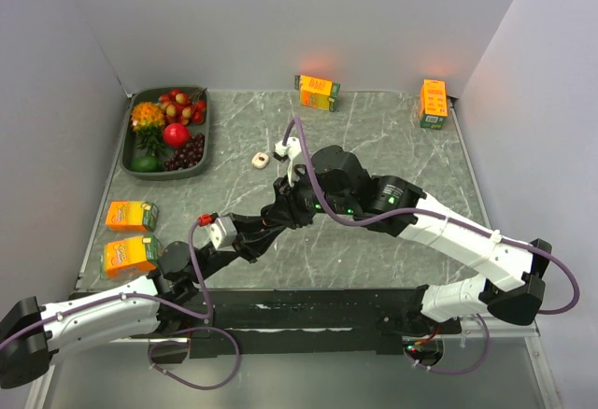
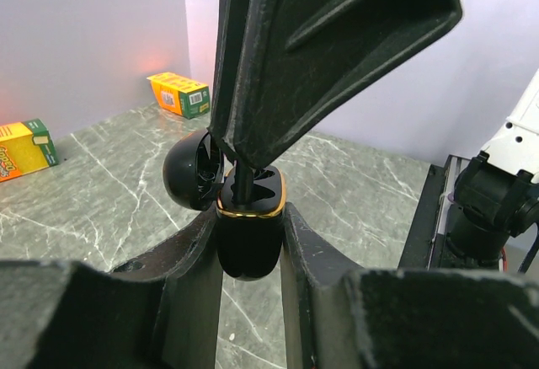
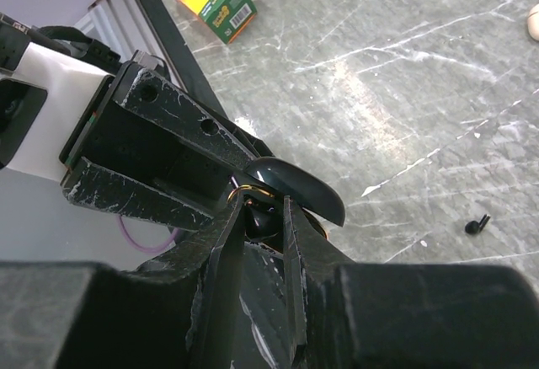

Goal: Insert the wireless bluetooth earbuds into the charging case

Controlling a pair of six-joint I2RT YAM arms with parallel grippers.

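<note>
The black charging case (image 2: 250, 243) with a gold rim stands with its lid (image 2: 184, 171) open, held between the fingers of my left gripper. Right over it, the fingertips of my right gripper reach down into the case, with a dark piece between or under them, hard to tell apart. A small black earbud (image 3: 476, 226) lies on the marble table. In the top view both grippers meet at the middle, the right one above the left.
A fruit basket (image 1: 128, 162) sits at the back left. Juice boxes (image 1: 129, 215) stand at the left, back and right edges. A small pale object (image 1: 261, 160) lies near the middle. The marble on the right is otherwise clear.
</note>
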